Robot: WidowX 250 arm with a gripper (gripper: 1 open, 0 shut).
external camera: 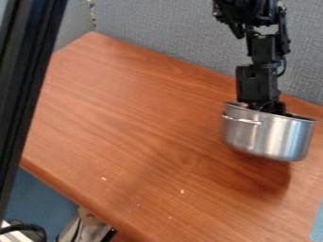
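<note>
A shiny steel pot (pixel 263 137) with a side handle stands at the right of the wooden table in the camera view. My black arm comes down from the top, and its gripper (pixel 263 106) reaches into the pot's mouth. The fingertips are hidden by the pot's wall, so the fingers' state does not show.
The table's middle and left are clear. A grey fabric partition (pixel 164 28) runs along the back. A black upright frame (pixel 25 76) crosses the left side, with cables below the table's front edge.
</note>
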